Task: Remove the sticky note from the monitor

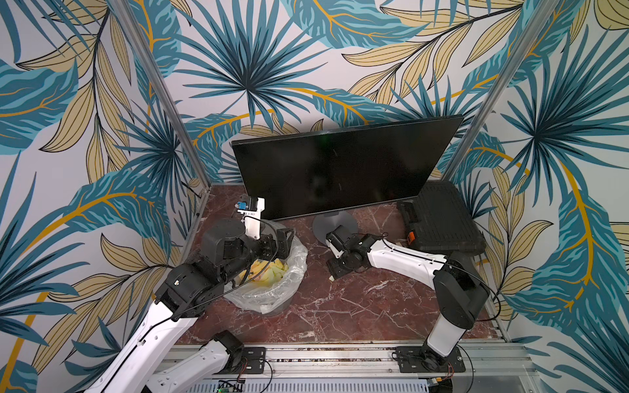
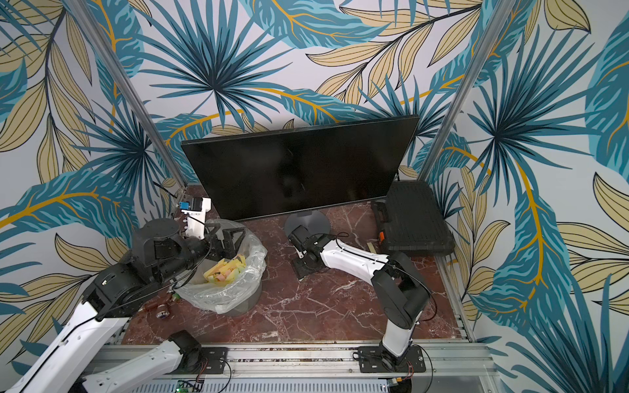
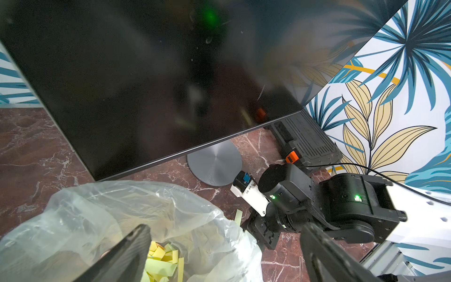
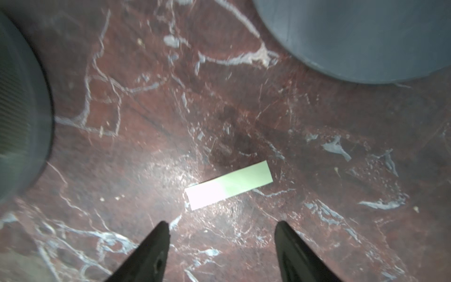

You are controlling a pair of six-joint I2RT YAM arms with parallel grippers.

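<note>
A pale green sticky note (image 4: 230,184) lies flat on the marble table, just past my right gripper's fingertips in the right wrist view. That right gripper points down with its fingers apart and nothing between them. The dark monitor (image 1: 347,167) stands behind, and no note shows on its screen. My left gripper hangs open and empty over the lined bin (image 1: 298,278). Yellow and green notes (image 3: 162,265) lie inside that bin.
The round monitor base (image 3: 215,162) lies behind the right gripper. At the right stands a black case (image 1: 440,216) with an orange latch. Bare marble lies in front of the right arm.
</note>
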